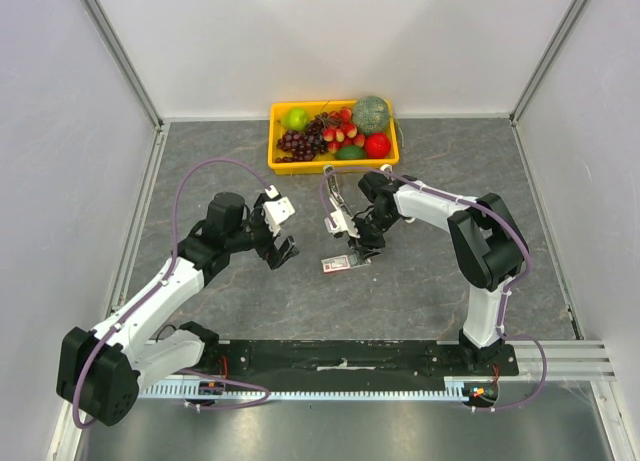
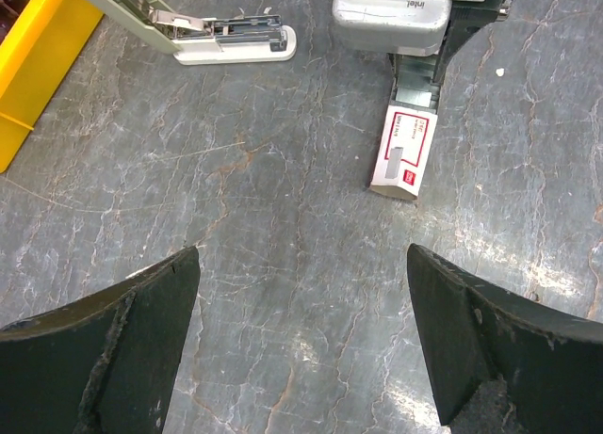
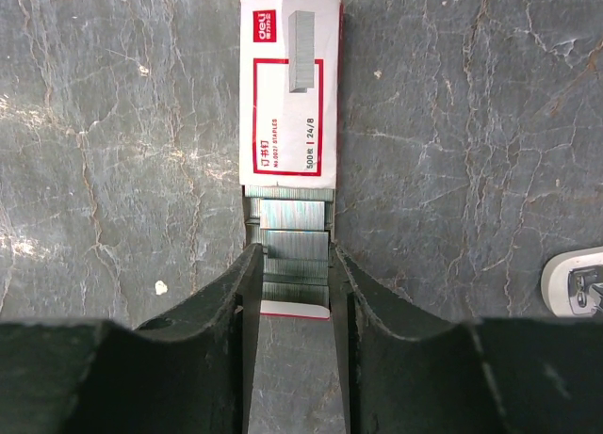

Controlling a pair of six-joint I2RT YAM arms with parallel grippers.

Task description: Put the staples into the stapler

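Observation:
The opened staple box [image 3: 287, 123] lies on the grey table, its silver staple strips [image 3: 292, 215] exposed at one end. My right gripper is over those strips with fingertips a short way apart, one at each side of a strip; whether they grip it I cannot tell. My left gripper stands open and empty to the left of the box. The stapler [image 2: 231, 48] lies opened behind the box, partly out of view in the left wrist view.
A yellow tray [image 1: 275, 156] of fruit sits at the back. The table in front of the box and at both far sides is clear.

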